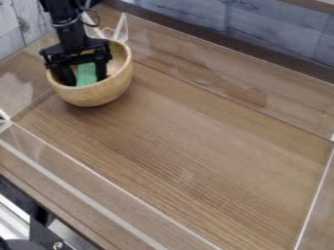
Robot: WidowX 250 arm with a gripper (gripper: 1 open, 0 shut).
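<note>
A light wooden bowl [96, 92] stands at the upper left of the table. A green object [88, 73] lies inside it, largely hidden by my black gripper [76, 64], which reaches down into the bowl from the top. The gripper's fingers sit over and around the green object; whether they touch it is hard to tell.
The wooden table [196, 146] is clear across the middle and right. A tiled wall [268, 29] runs along the back right, and a pale wall edge borders the far left.
</note>
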